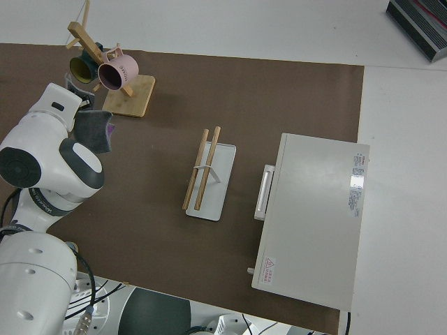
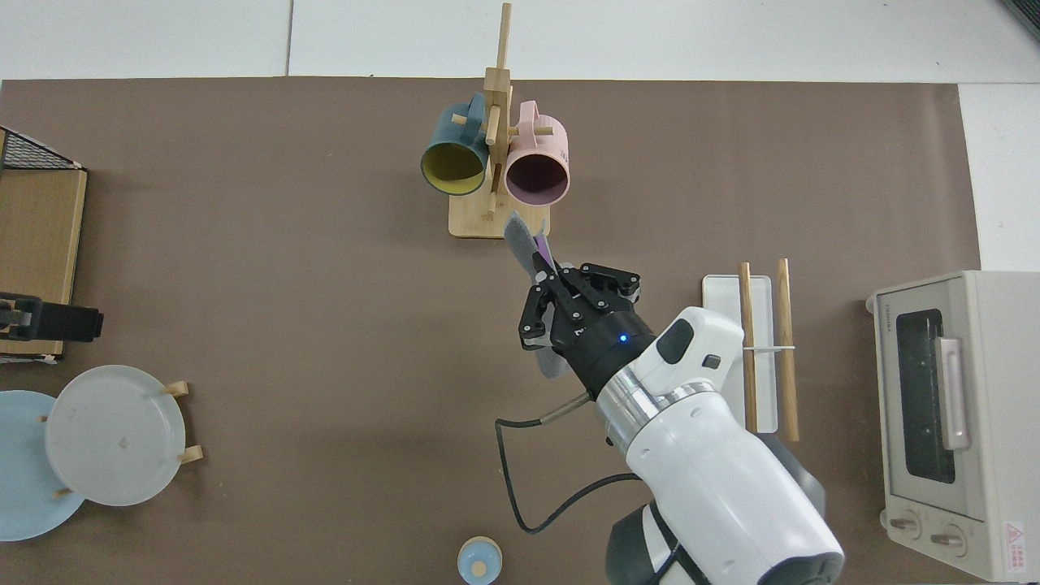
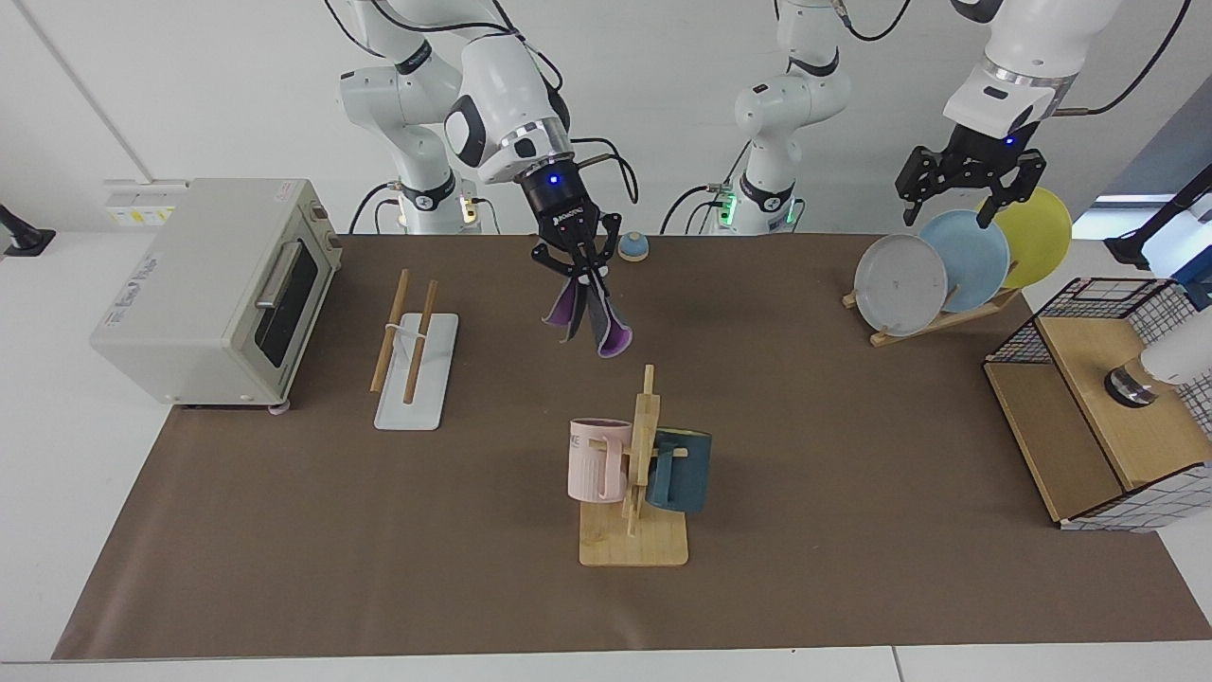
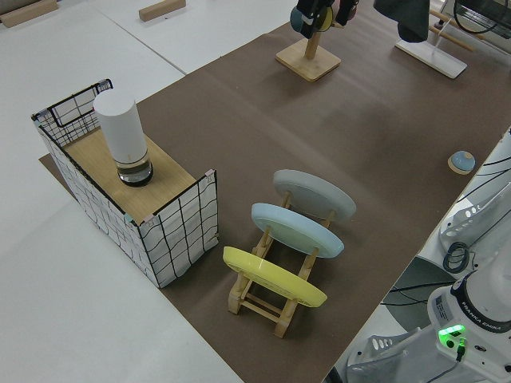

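Observation:
My left gripper (image 2: pixel 543 263) hangs over the middle of the brown mat, shut on a grey cloth with purple lining (image 3: pixel 613 331), which droops below the fingers. It is just short of the wooden mug tree (image 3: pixel 632 546), which holds a pink mug (image 2: pixel 536 166) and a teal mug (image 2: pixel 454 146). My right gripper (image 3: pixel 969 193) is high above the plate rack; its fingers are open.
A white toaster oven (image 2: pixel 985 419) and a white board with two wooden bars (image 1: pixel 215 188) are on one side. Plates (image 2: pixel 114 435) in a rack and a wire-sided wooden shelf (image 2: pixel 39 234) are on the other. A small blue round object (image 2: pixel 479 561) lies near the front.

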